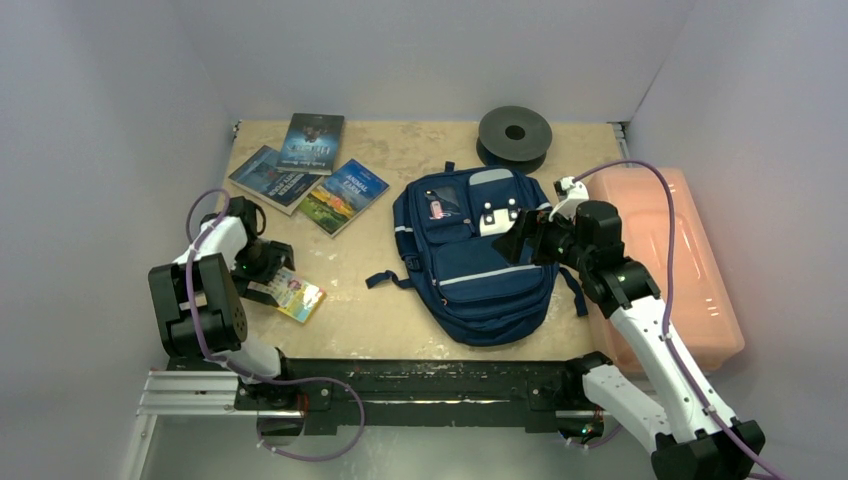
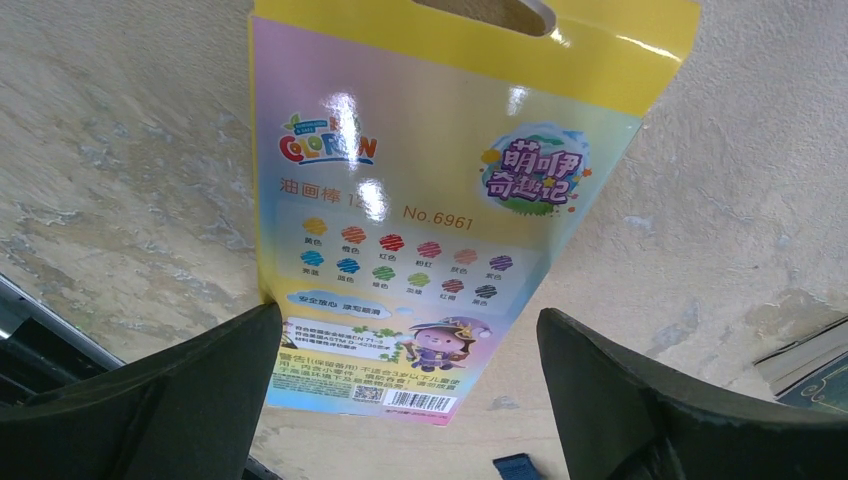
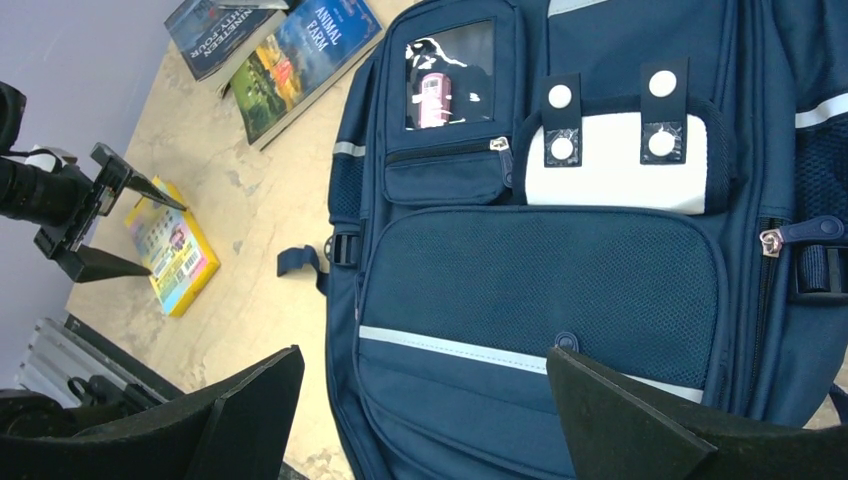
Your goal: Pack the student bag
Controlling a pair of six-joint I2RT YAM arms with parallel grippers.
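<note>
A navy backpack [image 1: 480,310] lies flat in the middle of the table, its front pocket [image 3: 540,270] facing up and its zips closed. At the left, a yellow-edged crayon box [image 1: 300,298] rests on the table. My left gripper [image 1: 275,285] is open over the near end of this box, and in the left wrist view the box [image 2: 400,220] shows between and beyond the spread fingers, with no clear grip on it. Open and empty, my right gripper hovers above the backpack's lower front. Three books lie at the back left, among them Animal Farm [image 1: 345,197].
A grey spool [image 1: 514,135] stands behind the backpack. An orange plastic bin [image 1: 690,270] is on the right, beside the right arm. Bare table [image 1: 370,315] separates the crayon box from the backpack, where a strap [image 1: 385,278] sticks out.
</note>
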